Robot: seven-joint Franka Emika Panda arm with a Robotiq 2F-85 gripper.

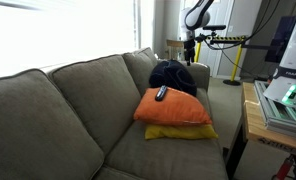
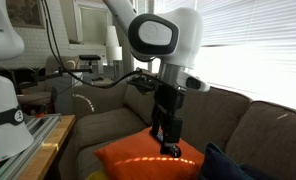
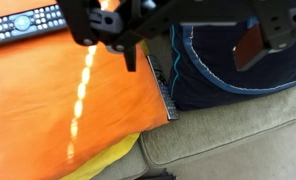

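My gripper [image 1: 189,60] is just above the pillows on the sofa, beside the dark blue cloth [image 1: 172,73]. Its fingers stand wide apart in the wrist view, with nothing held between the fingers. Below it lie the bunched cloth [image 3: 216,72] and the corner of an orange pillow [image 3: 53,105]. A dark remote control [image 1: 161,93] with many buttons rests on that pillow, off to the upper left in the wrist view. Under the orange pillow, a yellow pillow [image 1: 181,131] sticks out.
The grey sofa [image 1: 43,130] runs along the window, with its near seats bare. A wooden table [image 1: 253,120] stands across from it, carrying equipment. Yellow-black tape [image 1: 220,40] crosses the background.
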